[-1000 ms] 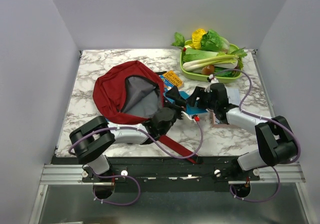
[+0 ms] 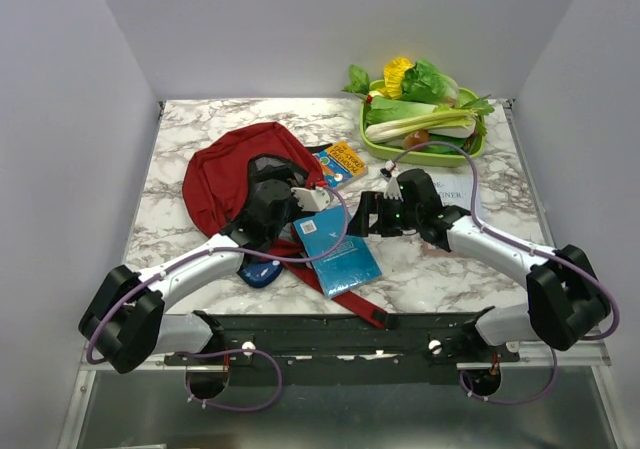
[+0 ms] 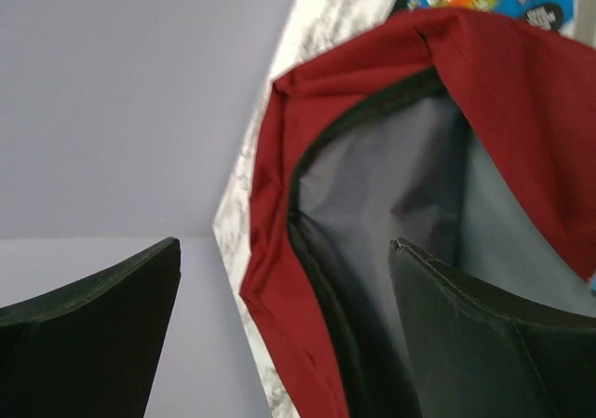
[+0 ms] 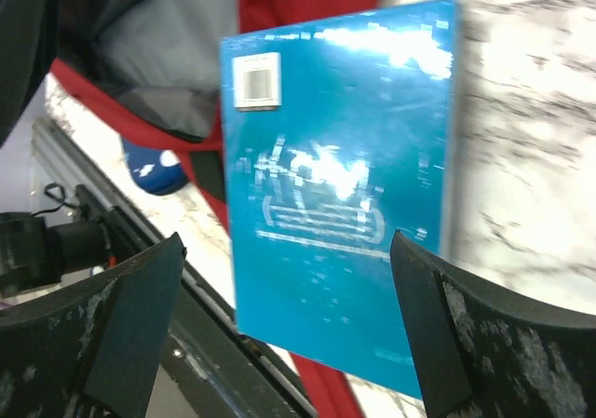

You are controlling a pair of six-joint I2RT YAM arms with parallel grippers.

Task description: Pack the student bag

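Observation:
A red bag [image 2: 215, 174] with grey lining lies open at the left of the table. My left gripper is over its opening, fingers apart, with only lining and red edge visible below. A blue book [image 2: 340, 257] lies flat at the bag's front right, across a red strap [image 2: 357, 306]. Seen from the right wrist, its cover [image 4: 326, 176] has a white barcode label. My right gripper stands open above the book, nothing between its fingers. An orange-and-blue book [image 2: 342, 162] rests behind the bag's right side.
A green basket [image 2: 372, 147] heaped with vegetables stands at the back right. The right arm partly covers a pale book [image 2: 457, 189]. A blue case [image 2: 260, 273] sits at the bag's front. Bare marble lies right of the blue book.
The blue book, earlier farther back and right between the grippers, now lies by the bag's front right. My left gripper has moved left over the bag; the right gripper has shifted slightly forward.

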